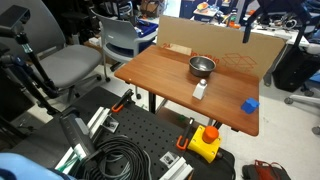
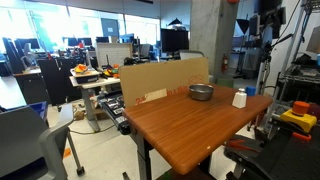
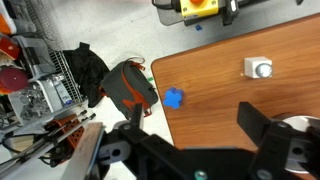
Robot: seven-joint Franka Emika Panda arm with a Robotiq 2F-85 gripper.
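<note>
Above the far right part of the wooden table (image 1: 160, 72) hangs my gripper (image 1: 273, 32), well clear of the surface. Its two dark fingers stand wide apart in the wrist view, so the gripper is open, with table and floor showing between them. A metal bowl (image 1: 202, 66) sits near the table's middle, partly hidden behind a finger in the wrist view. In front of it stands a small white bottle (image 1: 200, 90), pale-topped. A small blue object (image 1: 250, 105) lies near the right edge, beneath the gap between the fingers.
A cardboard panel (image 1: 225, 48) lines the table's back edge. The yellow device with an orange knob (image 1: 205, 141) stands at the front edge, beside the robot's dark mount. Table space is clear left of the bowl. A backpack (image 3: 130, 88) lies on the floor.
</note>
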